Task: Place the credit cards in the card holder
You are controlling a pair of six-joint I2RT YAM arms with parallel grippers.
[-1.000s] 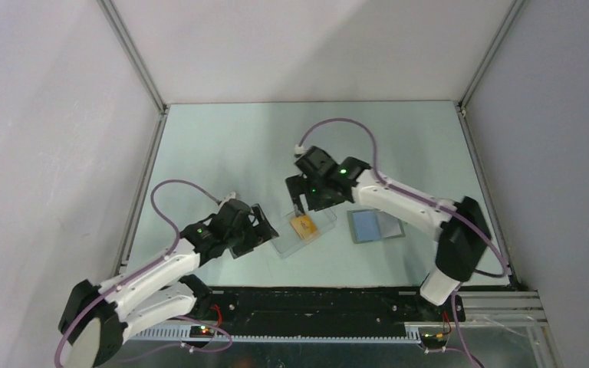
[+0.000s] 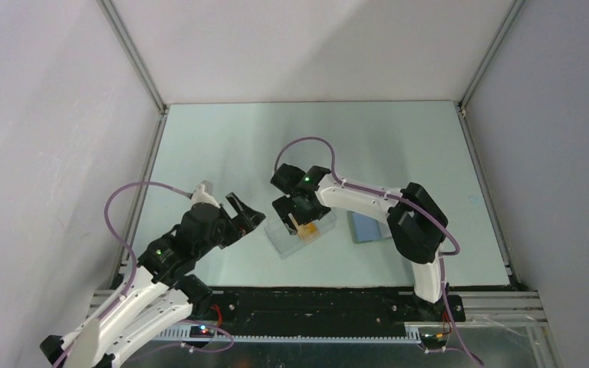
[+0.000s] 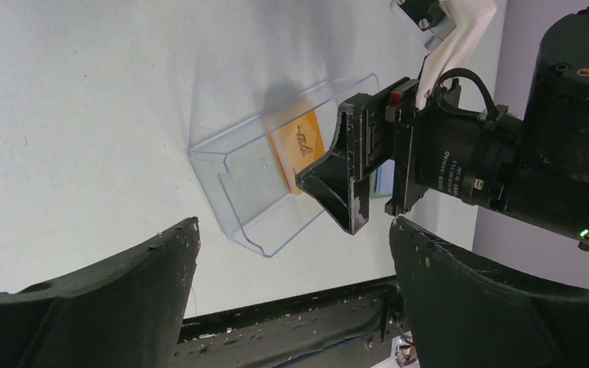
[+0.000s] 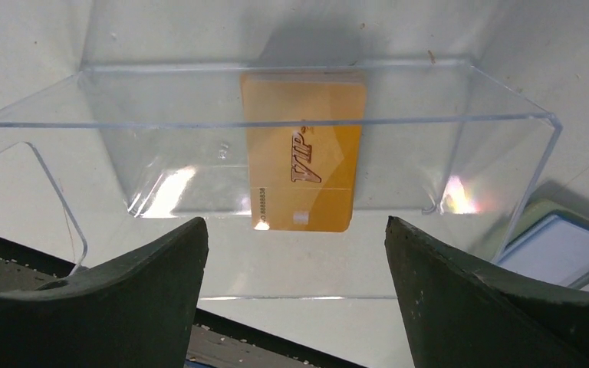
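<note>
A stack of orange cards (image 4: 303,157) marked "VIP" leans inside a clear plastic tray (image 4: 161,123), near its middle. My right gripper is over the tray with its fingers apart, one to each side of the cards in the right wrist view and neither touching them. From the left wrist view, the same orange cards (image 3: 299,143) show partly behind the right gripper's fingers. Left of the tray in the top view, my left gripper (image 2: 247,211) stands open and empty. A flat green-edged case (image 2: 366,228), blue on one half, lies right of the tray.
The right arm's forearm (image 2: 357,201) passes above the flat case and hides part of it. The white table (image 2: 222,130) is bare toward the back. A dark rail (image 2: 314,307) runs along the front edge.
My right gripper has come down and leftward over the tray, its forearm now covering part of the flat case. The left gripper has drawn back to the left, away from the tray.
</note>
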